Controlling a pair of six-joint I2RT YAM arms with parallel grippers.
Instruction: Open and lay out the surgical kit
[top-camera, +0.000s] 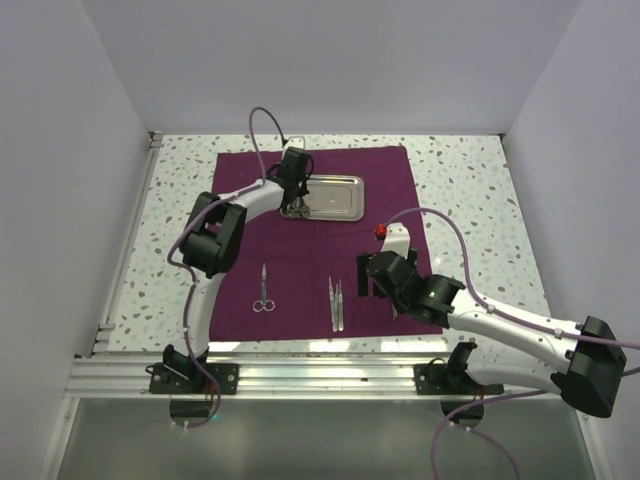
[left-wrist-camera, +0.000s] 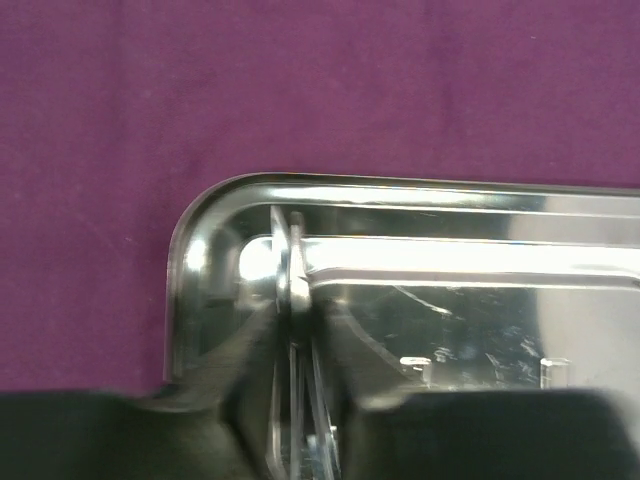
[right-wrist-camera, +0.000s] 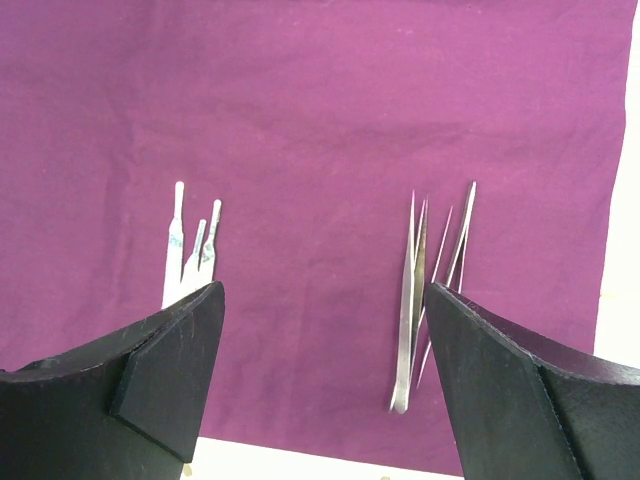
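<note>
A steel tray (top-camera: 336, 198) lies at the back of the purple cloth (top-camera: 290, 260). My left gripper (top-camera: 296, 190) is at its left end; in the left wrist view its blurred fingers surround slender steel instruments (left-wrist-camera: 298, 260), and whether they grip is unclear. My right gripper (top-camera: 385, 270) hangs over the cloth's front right, open, fingertips apart (right-wrist-camera: 325, 300), above tweezer-like instruments (right-wrist-camera: 408, 310) and white-handled tools (right-wrist-camera: 175, 250). Scissors (top-camera: 264, 303) lie at the front left, with two or more slim tools (top-camera: 335, 310) in the front middle.
A speckled table (top-camera: 480, 190) surrounds the cloth, with walls at the sides and back. The cloth between the tray and the front row of instruments is mostly clear.
</note>
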